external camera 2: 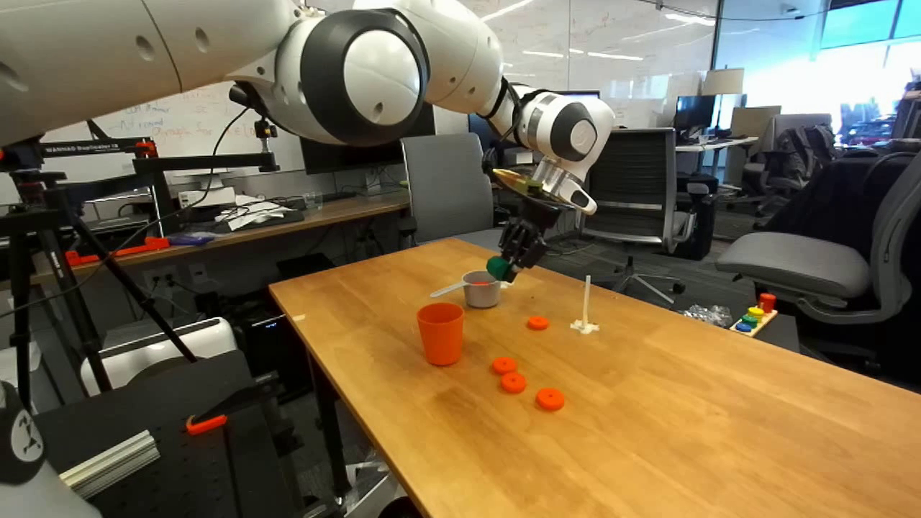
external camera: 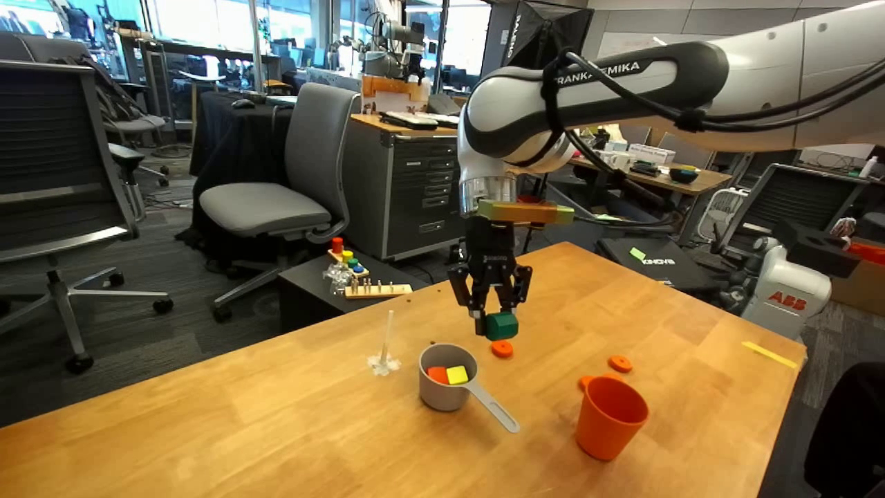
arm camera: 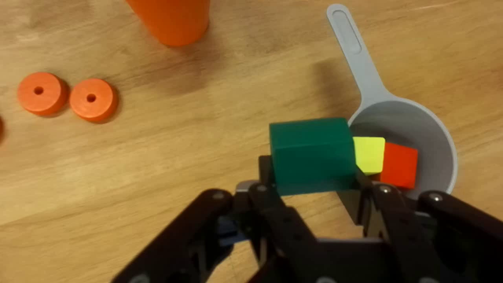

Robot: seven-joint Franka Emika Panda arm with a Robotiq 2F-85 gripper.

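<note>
A green block [arm camera: 313, 158] is pinched between the fingers of my gripper [external camera: 489, 322], held in the air above the table. The grey measuring cup [external camera: 444, 394] stands upright on the wood with its handle pointing toward the orange cup. Inside it lie a yellow block [arm camera: 369, 154] and a red block [arm camera: 399, 165]. In the wrist view the green block overlaps the grey cup's rim on the handle side. From the second exterior view, the gripper [external camera 2: 503, 269] hangs close above the grey cup [external camera 2: 481, 294].
An orange cup [external camera: 612, 416] stands upright beside the grey cup. Several orange discs, such as this disc [external camera 2: 550, 398], lie loose on the table. A thin upright peg [external camera: 386, 339] rises from a white base. Bare wood [external camera: 274, 431] stretches toward the front left.
</note>
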